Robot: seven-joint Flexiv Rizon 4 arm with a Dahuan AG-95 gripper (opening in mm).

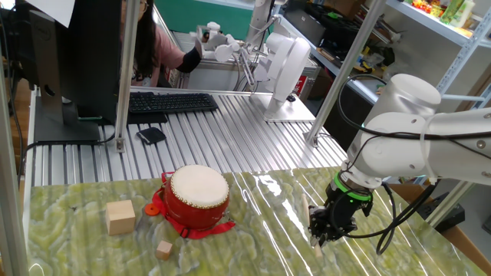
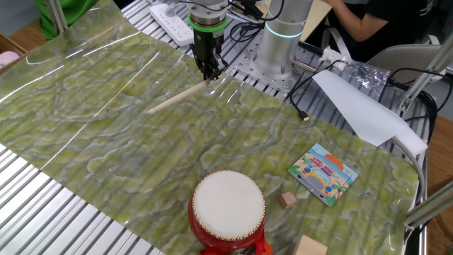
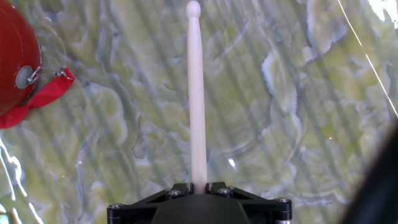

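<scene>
A pale wooden drumstick [image 2: 173, 98] extends from my gripper [image 2: 207, 79] low over the green marbled sheet. In the wrist view the drumstick [image 3: 196, 99] points straight ahead, its rounded tip at the top. Black fingers [image 3: 178, 191] press in from both sides near its rear end, so the gripper looks shut on it. Whether the stick touches the sheet, I cannot tell. A red drum [image 1: 198, 201] with a white skin stands upright on the sheet, well apart from the gripper [image 1: 316, 238].
A larger wooden block [image 1: 120, 218] and a small wooden cube [image 1: 164, 250] lie near the drum. Past the cube is a colourful picture board [image 2: 323, 174]. Open sheet [image 2: 92, 142] stretches between arm and drum. A metal post [image 1: 345, 69] rises beside the arm.
</scene>
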